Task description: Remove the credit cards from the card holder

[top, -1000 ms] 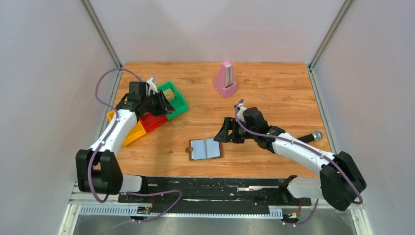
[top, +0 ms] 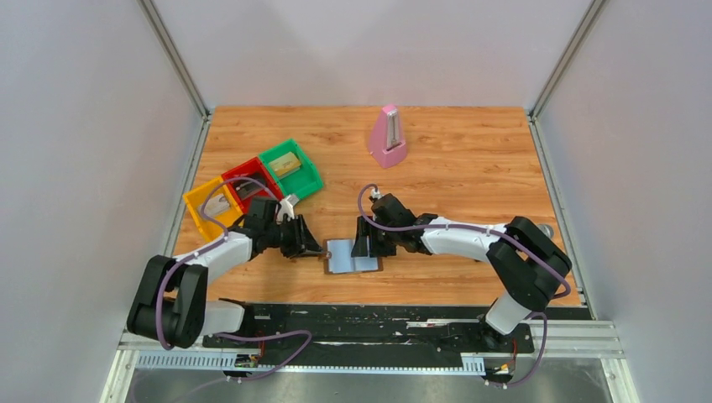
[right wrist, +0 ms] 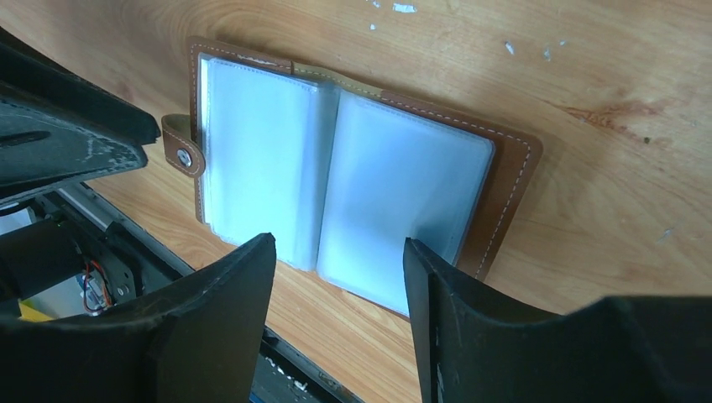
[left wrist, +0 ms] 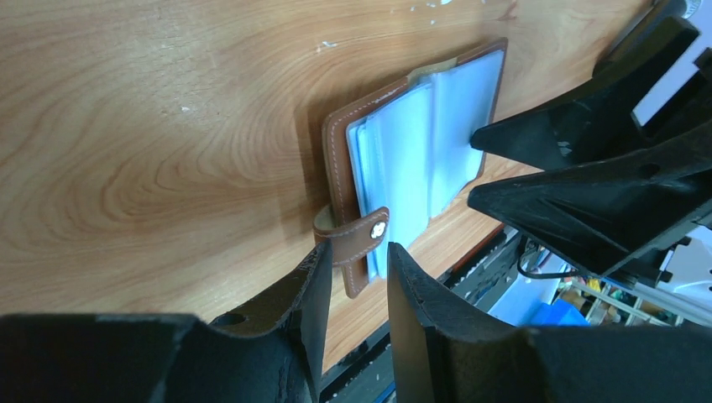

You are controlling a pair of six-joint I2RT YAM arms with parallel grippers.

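Observation:
The brown leather card holder (top: 342,259) lies open on the table, showing clear sleeves (right wrist: 395,193) with pale blue contents and a snap strap (left wrist: 361,235) at its left end. My left gripper (top: 309,250) is low beside that strap, fingertips slightly apart, nothing visible between them (left wrist: 355,256). My right gripper (top: 366,243) is over the holder's right half; in its wrist view the fingertips (right wrist: 339,243) straddle the middle of the sleeves from above, with a gap between them. Whether they grip anything is unclear.
Yellow (top: 199,201), red (top: 243,168) and green (top: 306,176) bins stand at the back left. A pink metronome-like object (top: 387,147) stands at the back. The table's right rear is clear. The front edge lies just below the holder.
Both arms have come down and inward to the card holder: the left from over the bins, the right from farther right. The holder has not visibly moved.

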